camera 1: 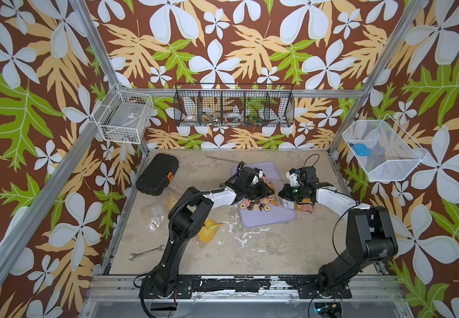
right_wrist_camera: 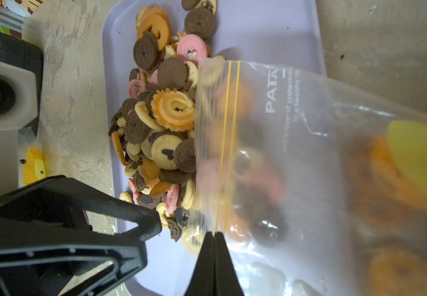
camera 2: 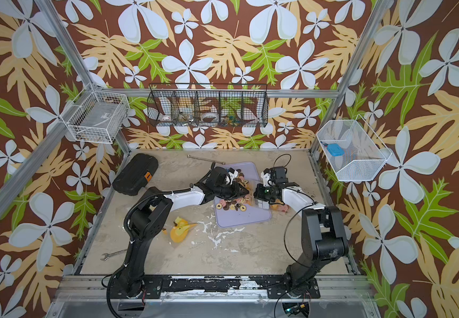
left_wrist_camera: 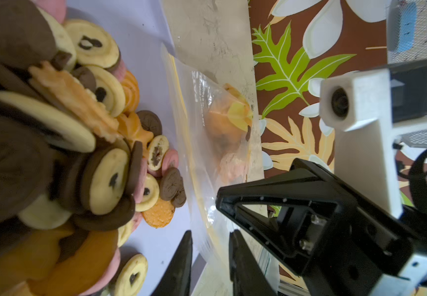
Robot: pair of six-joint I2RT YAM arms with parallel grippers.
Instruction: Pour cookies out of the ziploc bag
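Note:
The clear ziploc bag (left_wrist_camera: pixel 211 128) lies on its side, its zip edge toward the cookie pile, with orange and pink cookies (left_wrist_camera: pixel 225 125) still inside. Loose cookies (right_wrist_camera: pixel 164 123) are heaped on the lilac tray (right_wrist_camera: pixel 267 29) beside its mouth. My left gripper is partly open over the tray, its fingers (left_wrist_camera: pixel 181 266) apart; in the left wrist view the bag's lower zip edge shows between them. My right gripper is shut at the zip edge; whether thin film is pinched there cannot be told. From above, both grippers (camera 2: pixel 240 188) hide much of the bag.
A yellow-orange packet (camera 1: pixel 208 230) lies on the table left of the tray. Further left are a black case (camera 1: pixel 157 173) and a wrench (camera 1: pixel 147 252); a metal rod (camera 1: pixel 221 158) lies behind. The table front right is clear.

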